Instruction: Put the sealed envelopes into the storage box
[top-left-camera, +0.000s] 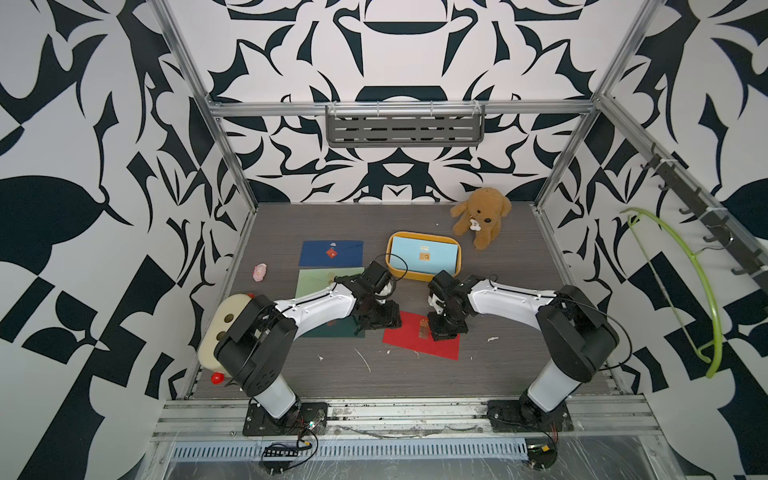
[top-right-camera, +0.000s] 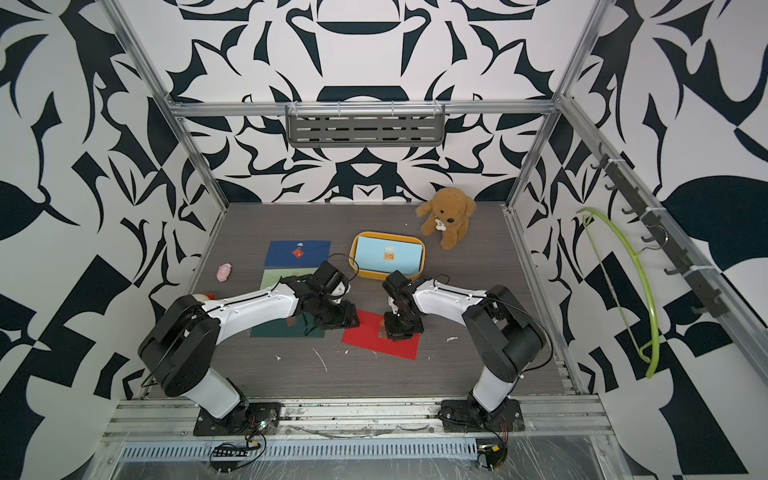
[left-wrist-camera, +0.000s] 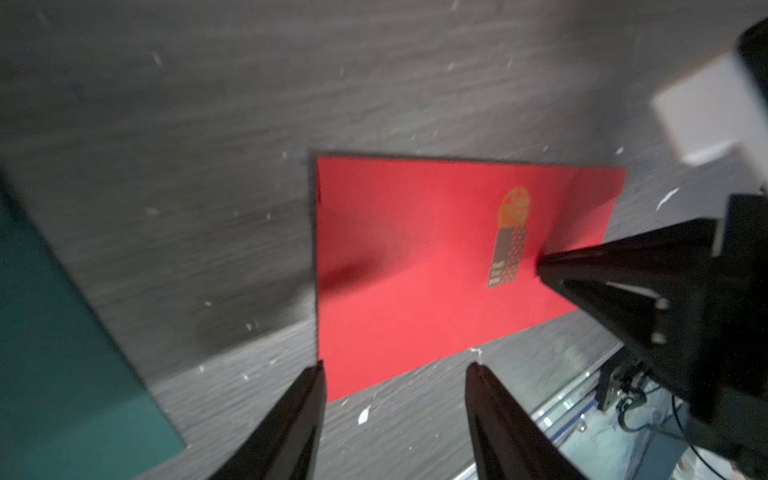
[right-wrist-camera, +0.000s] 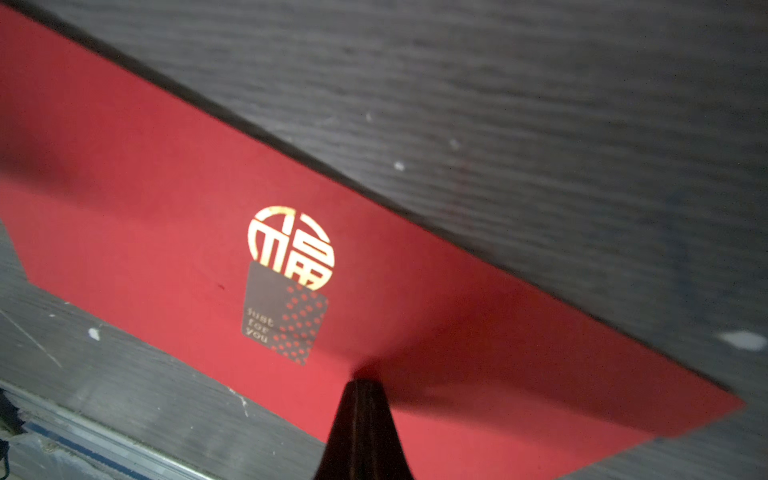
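The red envelope (left-wrist-camera: 400, 264) lies flat on the table, its round gold character sticker (right-wrist-camera: 290, 249) facing up. Fingertips together, my right gripper is shut and comes down on the red paper beside the sticker, with nothing seen between its fingers. My left gripper stands open near the envelope's left end, nothing between its fingers. Behind both arms, the yellow storage box (top-left-camera: 390, 249) holds a light-blue envelope (top-left-camera: 412, 249). To the left lie a dark-blue envelope (top-left-camera: 314, 253), a pale-green envelope (top-left-camera: 310, 281) and a dark-green envelope (left-wrist-camera: 72, 344), partly covered by my left arm.
A brown plush dog (top-left-camera: 485, 214) sits at the back right beyond the box. At far left are a small pink object (top-left-camera: 259, 272) and a cream-coloured object (top-left-camera: 214, 329) with a red ball (top-left-camera: 217, 377). Table space at the right is clear.
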